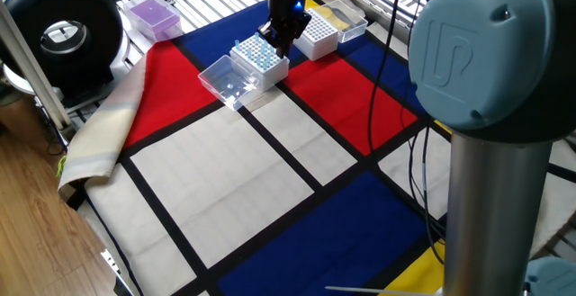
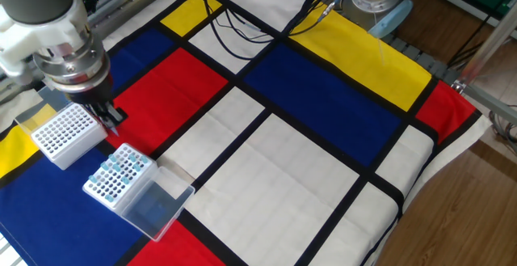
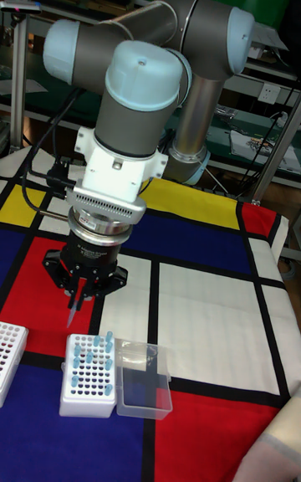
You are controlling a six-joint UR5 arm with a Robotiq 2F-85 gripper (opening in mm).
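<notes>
A white rack (image 3: 87,400) holds several light-blue pipette tips (image 3: 109,364) standing in some of its holes; its clear lid (image 3: 142,381) lies open beside it. A second white rack (image 2: 68,137) shows only empty-looking holes on top. My gripper (image 3: 77,300) points down above the cloth, near the two racks and apart from both. From its fingers, which look closed together, a thin pale pointed piece (image 3: 71,316) sticks downward, apparently a pipette tip. In exterior view 1 the gripper hides part of the space between the racks.
A box with purple contents (image 1: 155,17) stands at the far left back. Loose black cables (image 2: 234,35) hang over the cloth near the arm's base. The cloth's white middle panel (image 1: 225,183) is bare, and one corner (image 1: 108,130) is folded over.
</notes>
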